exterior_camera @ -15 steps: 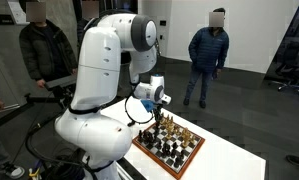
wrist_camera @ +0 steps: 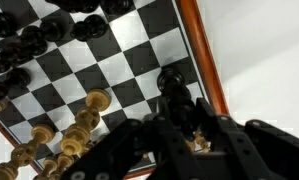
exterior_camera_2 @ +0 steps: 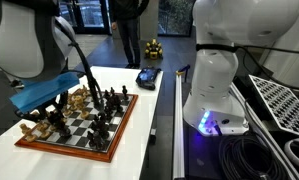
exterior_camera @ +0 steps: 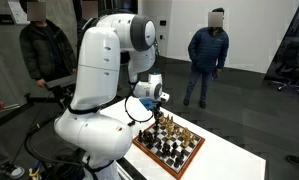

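Note:
A chessboard (wrist_camera: 141, 58) with a brown wooden rim lies on the white table, bearing dark and light wooden pieces. My gripper is low over the board near one edge, shut on a dark chess piece (wrist_camera: 172, 80). The piece's rounded top shows just ahead of the fingers; the rest is hidden by them. From the second exterior view, the gripper (exterior_camera_2: 59, 112) is at the board's left part, among other pieces. I cannot tell whether the held piece touches the board.
Light pieces (wrist_camera: 86, 120) stand close beside the gripper. Several dark pieces (exterior_camera_2: 101, 128) crowd the board's other side. A dark device (exterior_camera_2: 147, 77) lies on the table beyond the board. White table (exterior_camera: 224, 158) right of the board is clear. People stand behind.

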